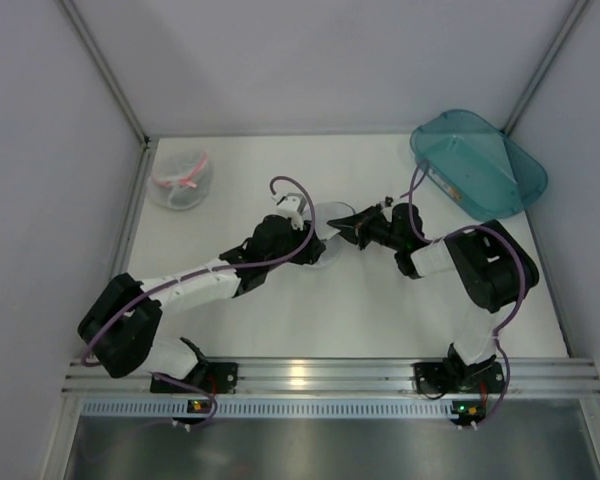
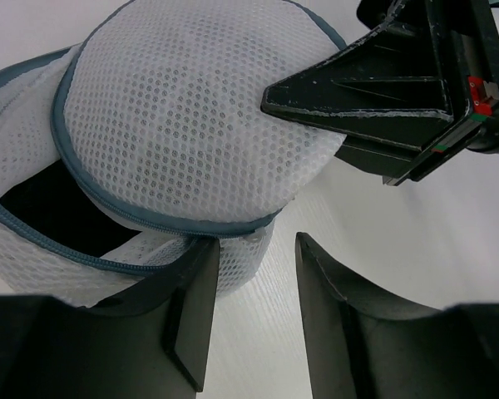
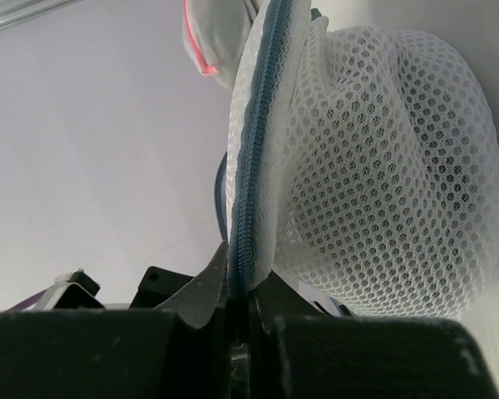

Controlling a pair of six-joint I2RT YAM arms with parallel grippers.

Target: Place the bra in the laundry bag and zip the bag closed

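The white mesh laundry bag [image 1: 325, 218] lies between my grippers at the middle of the table. In the left wrist view its zipper [image 2: 150, 220] runs along the lid edge above a gap showing dark fabric [image 2: 54, 204] inside. My left gripper [image 1: 310, 245] is part open at the bag's front edge, its fingertips [image 2: 308, 249] around the zipper's end region, touching or apart I cannot tell. My right gripper is shut on the bag's zippered edge [image 3: 258, 141], which rises from between its fingers.
Another mesh bag with pink trim [image 1: 180, 170] lies at the back left. A teal basket [image 1: 480, 165] stands at the back right. The table's front middle is clear.
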